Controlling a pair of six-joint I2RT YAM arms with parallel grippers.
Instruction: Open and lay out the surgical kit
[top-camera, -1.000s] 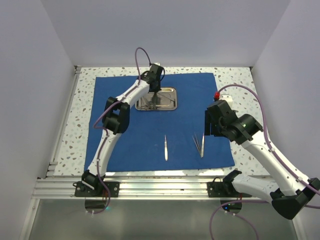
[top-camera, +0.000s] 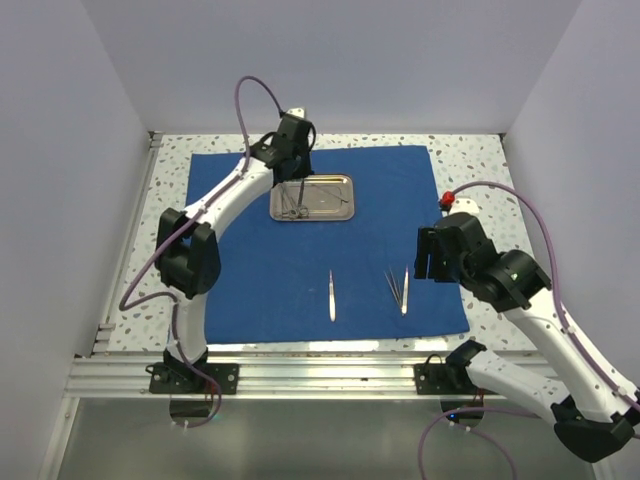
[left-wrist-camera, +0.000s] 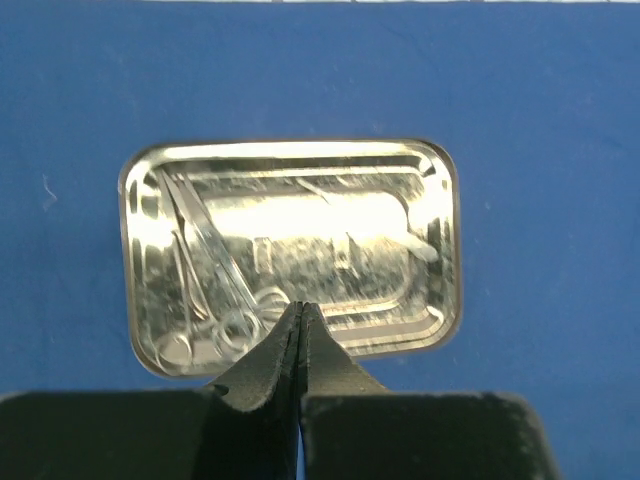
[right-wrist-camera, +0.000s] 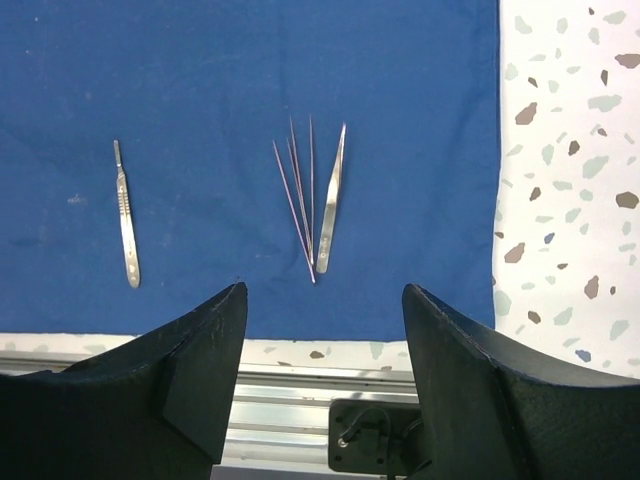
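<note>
A shiny metal tray (left-wrist-camera: 452, 250) rests on the blue cloth near the back, holding ring-handled instruments (left-wrist-camera: 215, 265) on its left side and a thin pale tool (left-wrist-camera: 410, 243) toward its right. Over the tray hangs my left gripper, its tips together and nothing visible between them. My right gripper is held apart, part open and empty, over the front right. Below it, on the cloth, lie tweezers (right-wrist-camera: 332, 205) close beside several thin needle-like rods (right-wrist-camera: 300, 200). Farther left a scalpel handle (right-wrist-camera: 126, 225) lies alone.
The blue cloth (top-camera: 300, 265) is bare across its middle and at its right back. Speckled tabletop (top-camera: 480, 160) borders it, with a metal rail (top-camera: 320, 370) along the front edge and grey walls at both sides.
My left gripper has moved up and to the left above the tray. The right arm drifted slightly right and forward. The tray and the laid-out tools stayed where they were.
</note>
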